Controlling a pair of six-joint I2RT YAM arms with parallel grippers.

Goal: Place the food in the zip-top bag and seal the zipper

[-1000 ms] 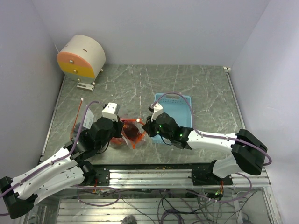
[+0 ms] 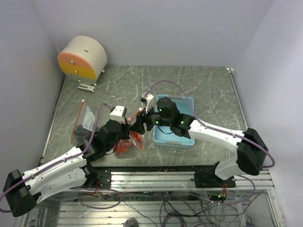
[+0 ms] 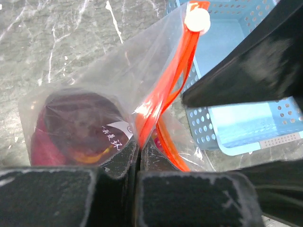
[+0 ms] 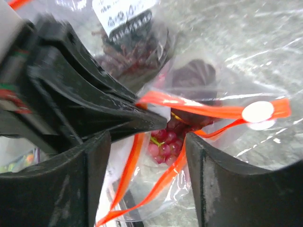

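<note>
The clear zip bag with an orange zipper strip (image 3: 163, 101) holds a dark purple package (image 3: 85, 125) and red grapes (image 4: 165, 145). In the left wrist view my left gripper is shut on the bag's rim by the orange strip. The white slider (image 4: 258, 111) sits at one end of the zipper. In the right wrist view the bag's mouth gapes, with the left fingers (image 4: 137, 116) on one edge. My right gripper stands part open over the mouth, strips of the rim crossing between its fingers. Whether it touches them I cannot tell.
A light blue perforated basket (image 2: 173, 139) stands empty to the right of the bag. Another bag with a white label (image 2: 88, 119) lies at the left. A rounded bread-box-like container (image 2: 83, 56) is at the back left. The table's back right is clear.
My right gripper has moved left, coming close to the left one. The left gripper has shifted slightly right. The bag's mouth, spread earlier, is now mostly hidden from above.
</note>
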